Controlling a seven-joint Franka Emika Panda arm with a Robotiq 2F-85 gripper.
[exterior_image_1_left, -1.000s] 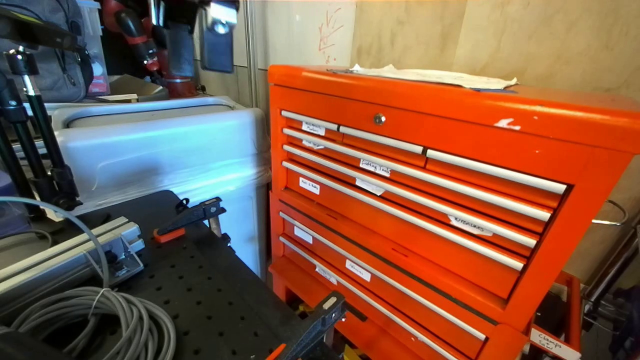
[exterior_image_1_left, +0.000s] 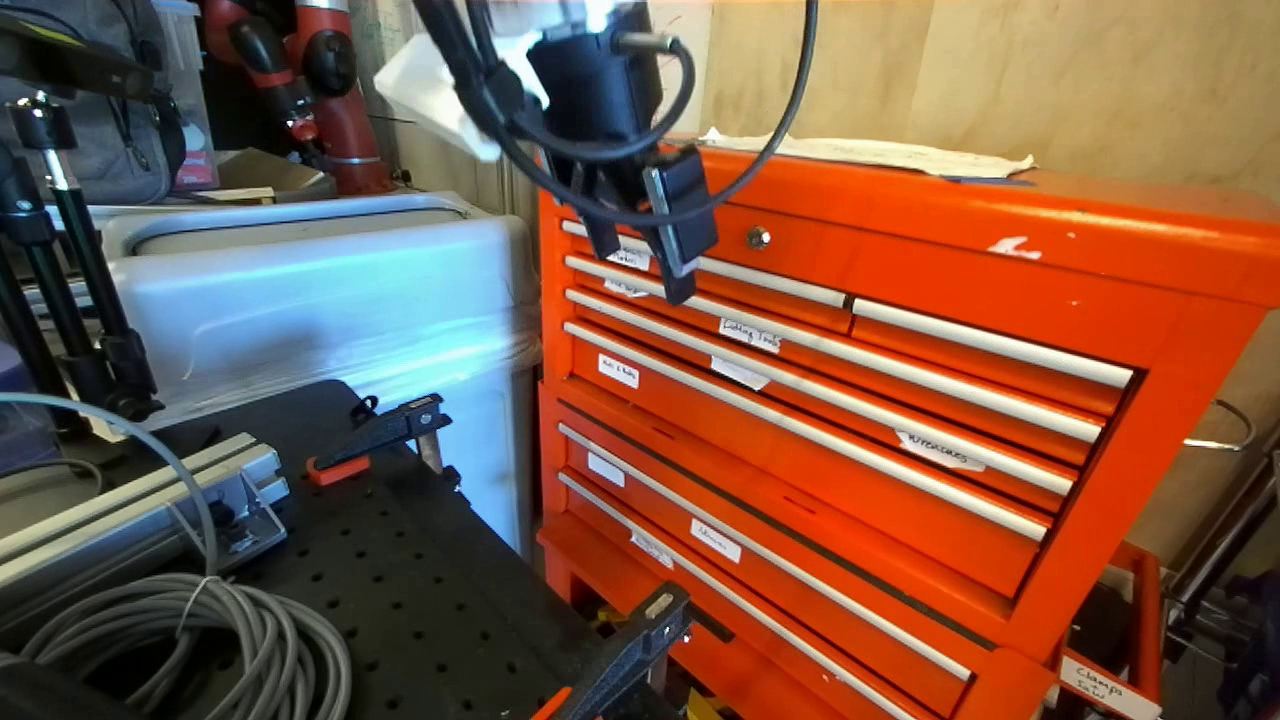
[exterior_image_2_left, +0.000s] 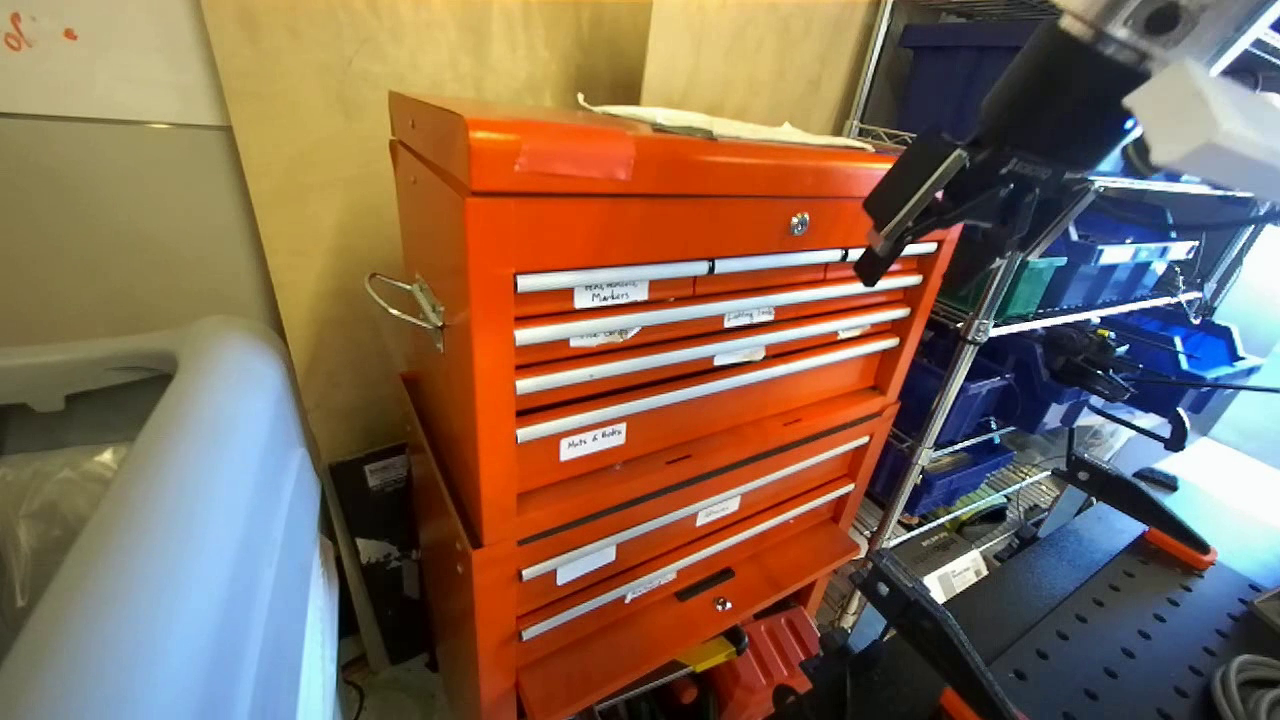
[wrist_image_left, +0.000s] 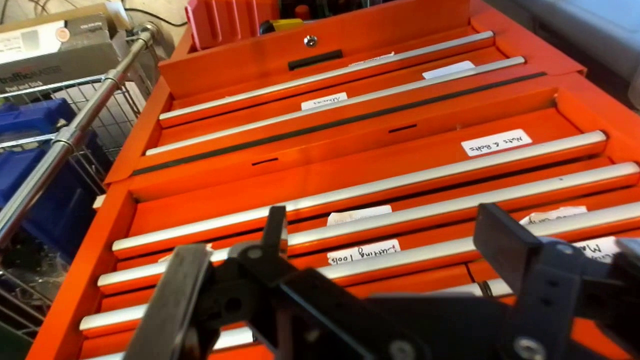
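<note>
My gripper is open, its two black fingers wide apart with nothing held between them. Behind the gap, in the wrist view, stands the red tool chest (wrist_image_left: 336, 156) with rows of shut drawers and long silver handles. A drawer label reading "Cutting Tools" (wrist_image_left: 364, 252) shows between the fingers. Exterior view 1 has the gripper (exterior_image_1_left: 642, 258) in front of the chest's upper left drawers. From the other side, the gripper (exterior_image_2_left: 882, 240) appears near the chest's upper right corner. Whether a finger touches any handle, I cannot tell.
A black perforated table (exterior_image_1_left: 396, 588) with clamps (exterior_image_1_left: 390, 432) and a coiled grey cable (exterior_image_1_left: 240, 648) lies before the chest. Grey-white bins (exterior_image_1_left: 324, 300) stand to its left. A wire shelf with blue bins (exterior_image_2_left: 1116, 252) is beside it. White cloth (exterior_image_1_left: 864, 152) lies on top.
The arm has come right and down from the upper left of exterior view 1, and the gripper is now in front of the chest's upper drawers. The drawers look unchanged.
</note>
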